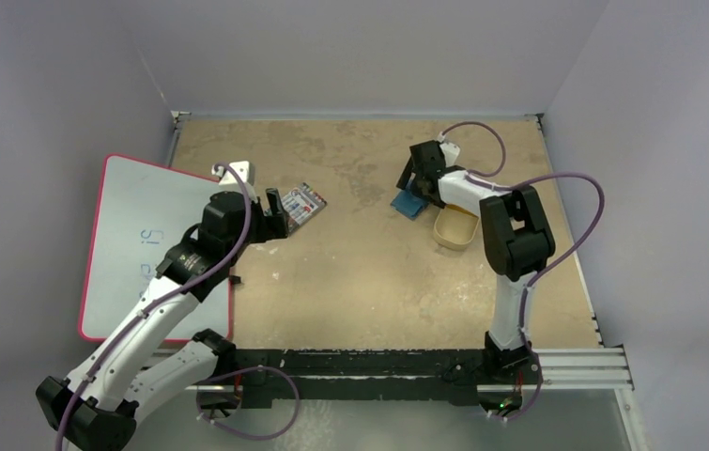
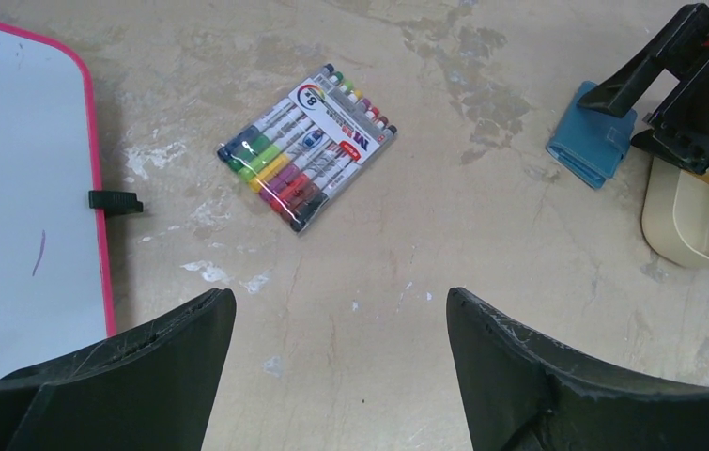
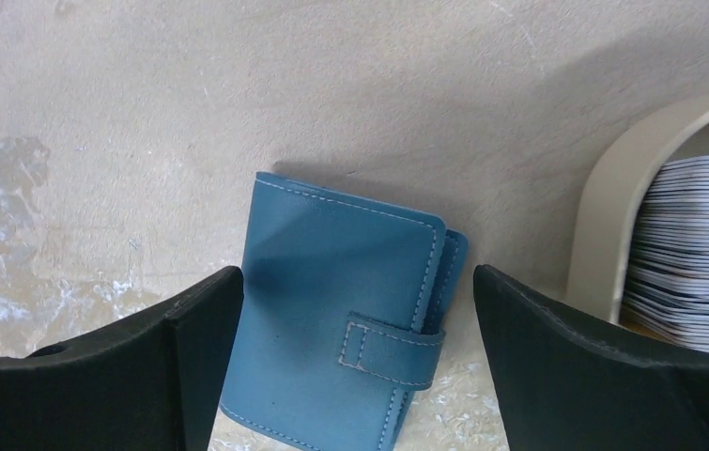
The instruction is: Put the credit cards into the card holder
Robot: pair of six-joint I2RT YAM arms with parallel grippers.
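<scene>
The blue card holder [image 3: 322, 301] lies folded on the table with its strap across one edge. In the right wrist view its body shows between the spread fingers of my open right gripper. Whether they touch it cannot be told. White cards [image 3: 698, 249] stand stacked inside the cream container [image 3: 604, 216], right beside the holder. My left gripper is open and empty over bare table, well away from the card holder [image 2: 590, 141].
A pack of markers [image 2: 308, 146] lies ahead of the left gripper. On the left is a whiteboard [image 1: 144, 254] with a pink-red edge. The middle of the table [image 1: 350, 272] is clear.
</scene>
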